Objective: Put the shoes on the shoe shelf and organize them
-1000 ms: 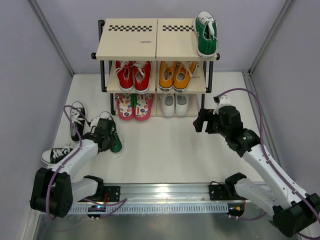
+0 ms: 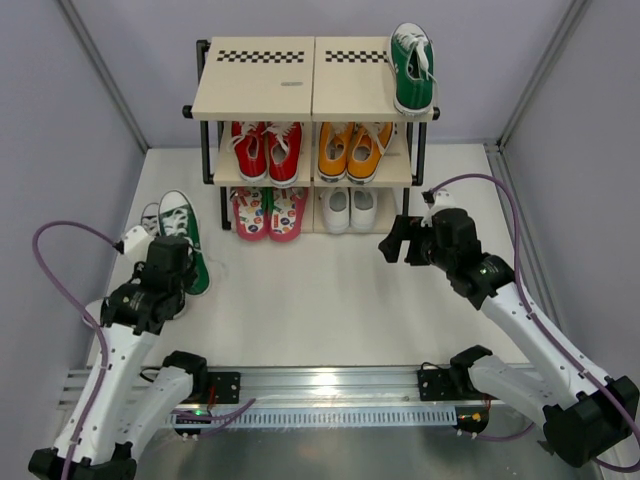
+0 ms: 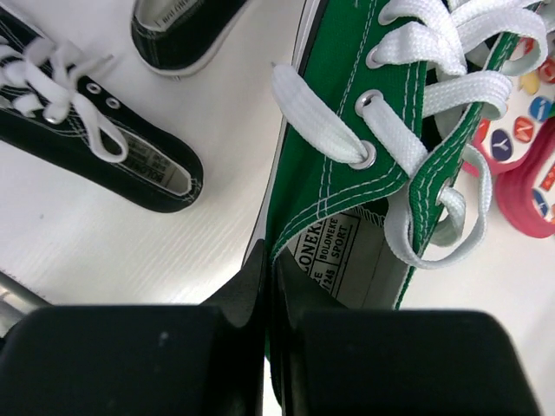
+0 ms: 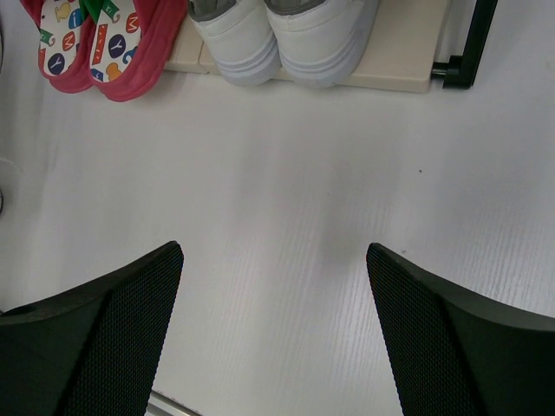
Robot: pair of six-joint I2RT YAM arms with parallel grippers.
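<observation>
A green sneaker (image 2: 192, 250) is lifted at the left, with my left gripper shut on its heel edge; its laces and inner label show in the left wrist view. Black sneakers (image 3: 104, 147) lie beneath on the floor. My right gripper (image 2: 400, 240) stands open and empty, right of the rack's bottom shelf. On the shoe shelf (image 2: 250, 85), a green sneaker (image 2: 412, 70) is at top right, red sneakers (image 2: 282, 150) and orange sneakers (image 2: 365, 150) fill the middle level, and pink shoes (image 2: 286, 215) with white shoes (image 2: 362, 210) sit on the bottom.
The top level is bare left of the green sneaker. The floor (image 2: 320, 300) in front of the shelf is clear. Walls bound the area at left, right and back.
My left arm has risen with the green sneaker and moved slightly left, the sneaker swinging up from the floor. The right arm is almost unchanged.
</observation>
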